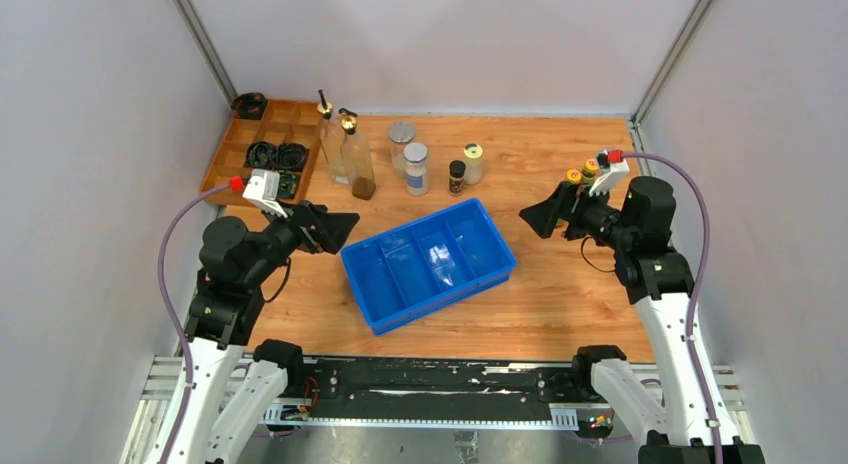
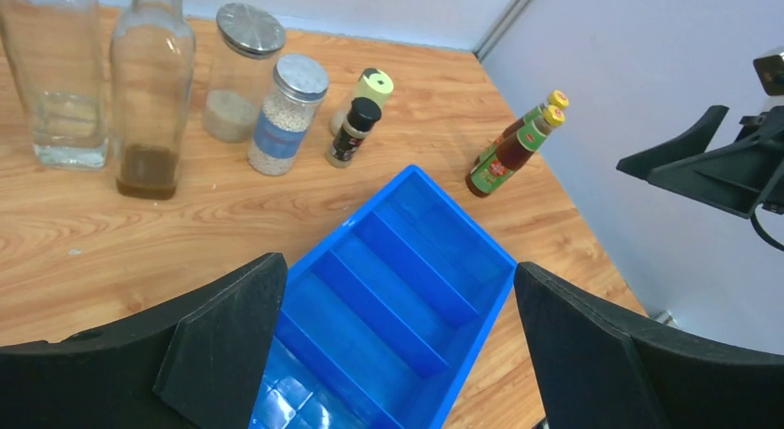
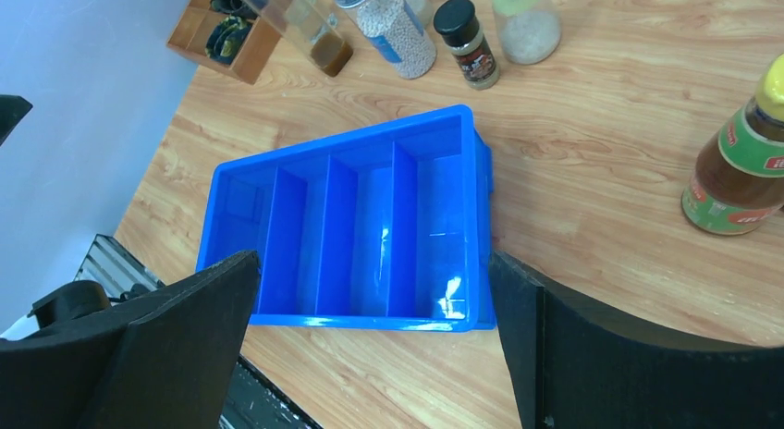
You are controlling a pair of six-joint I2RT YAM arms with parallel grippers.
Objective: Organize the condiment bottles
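Note:
An empty blue divided tray (image 1: 400,284) sits mid-table. Behind it stand glass bottles with pourers (image 1: 357,159), jars with metal lids (image 1: 416,172), a black-capped spice bottle (image 1: 456,179) and a pale-capped shaker (image 1: 473,164). At the right, two yellow-capped sauce bottles (image 2: 507,161) stand upright, partly hidden by the right arm in the top view. My left gripper hangs open left of the tray, nothing between its fingers. My right gripper is open above the table right of the tray, also empty.
A wooden compartment box (image 1: 232,149) with coiled dark items lies at the back left. White walls enclose the back and sides. Bare tabletop (image 1: 530,314) shows around the tray, with a dark metal rail (image 1: 440,389) along the front.

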